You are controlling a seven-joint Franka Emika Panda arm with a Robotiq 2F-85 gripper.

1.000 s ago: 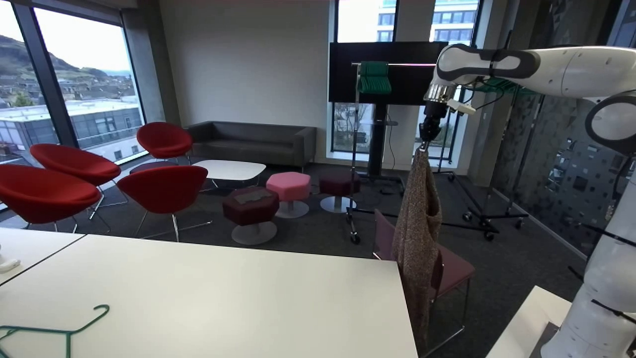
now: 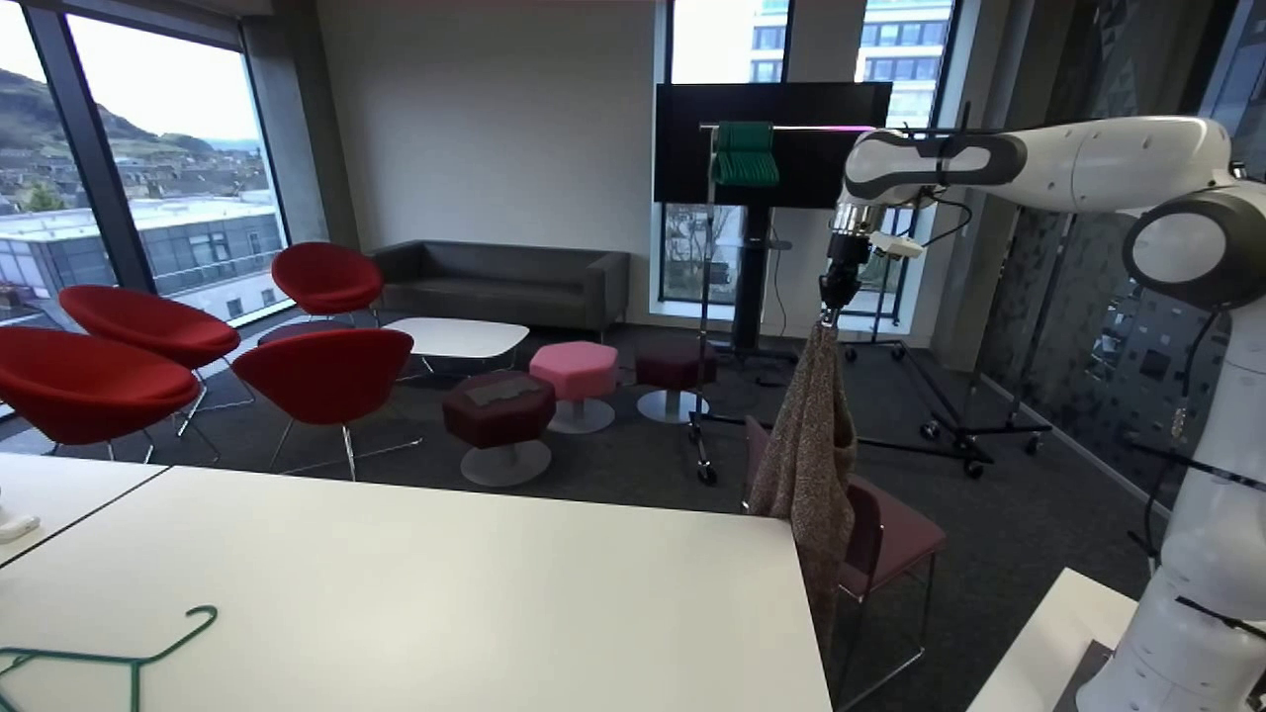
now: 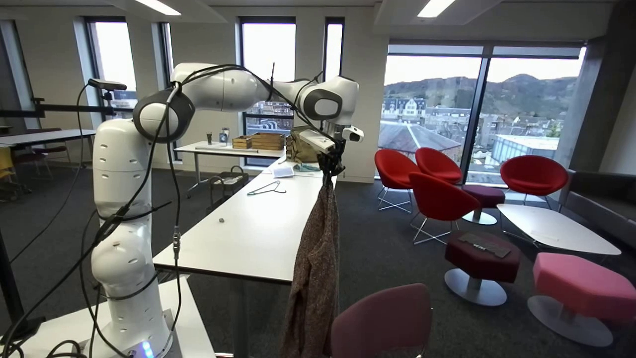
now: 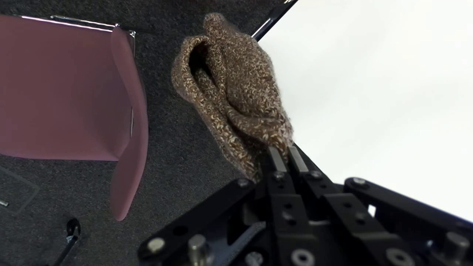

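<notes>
A brown speckled knit garment (image 2: 809,439) hangs in long folds from my gripper (image 2: 828,318), which is shut on its top end. In exterior view 2 the garment (image 3: 314,262) drops past the edge of the white table (image 3: 238,238), between it and a chair, its lower end reaching out of frame. From the wrist view, the gripper's fingertips (image 4: 278,160) pinch the cloth (image 4: 248,84) with the folds spreading below. A green hanger (image 2: 136,660) lies on the table (image 2: 451,570), well to the left of the garment in exterior view 1.
A mauve chair (image 3: 381,325) stands close beside the garment. Most of the tabletop is clear, apart from a small grey object (image 3: 221,220). Farther along are a bag (image 3: 307,145) and wooden boxes (image 3: 268,141). Green hangers (image 2: 744,154) hang on a rail behind.
In exterior view 1 the arm has moved slightly left and lower, carrying the garment with it towards the table's edge. The hanger on the table has not moved.
</notes>
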